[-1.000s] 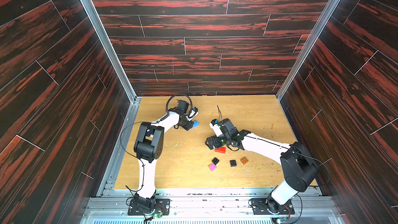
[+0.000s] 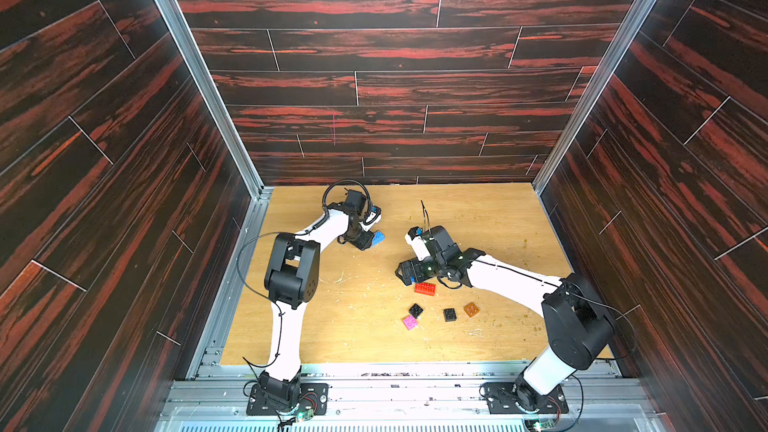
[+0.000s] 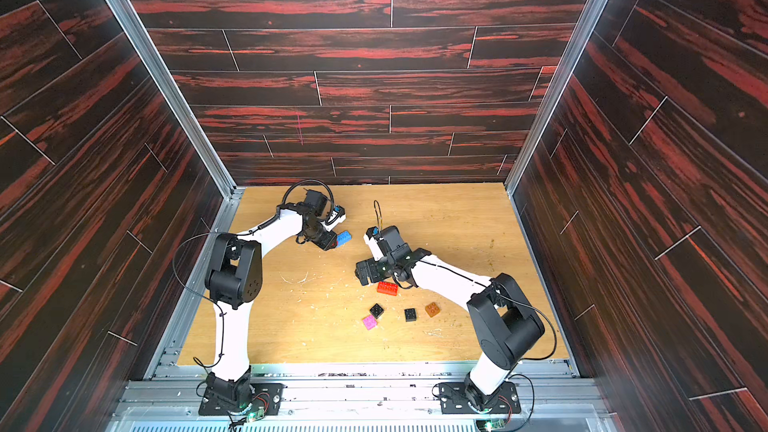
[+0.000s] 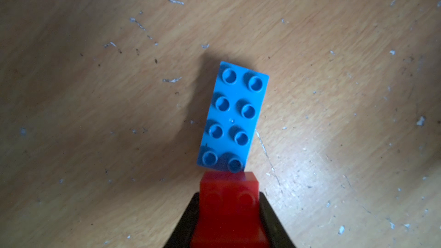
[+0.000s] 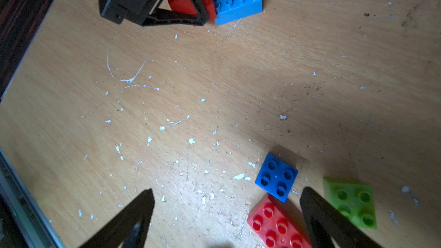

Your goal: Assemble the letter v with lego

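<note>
My left gripper is shut on a red brick [image 4: 229, 197], held at the near end of a long light-blue brick [image 4: 232, 117]. In the right wrist view the light-blue brick [image 5: 238, 2] lies on the table with the red brick [image 5: 206, 1] against its end; a firm join cannot be told. My right gripper stands open above the table, nothing between its fingers. Near its right finger lie a small dark-blue brick [image 5: 276, 176], a red brick [image 5: 278, 225] and a green brick [image 5: 351, 202].
Toward the front lie two black bricks [image 2: 416, 309], a pink brick [image 2: 410, 322] and an orange brick [image 2: 471, 309]. The back right of the wooden table [image 2: 488, 216] is clear. Bare tabletop also separates the two grippers.
The left arm has shifted slightly to the right, its gripper staying by the light-blue brick. My right gripper has moved slightly toward the back. The loose bricks in front have not moved.
</note>
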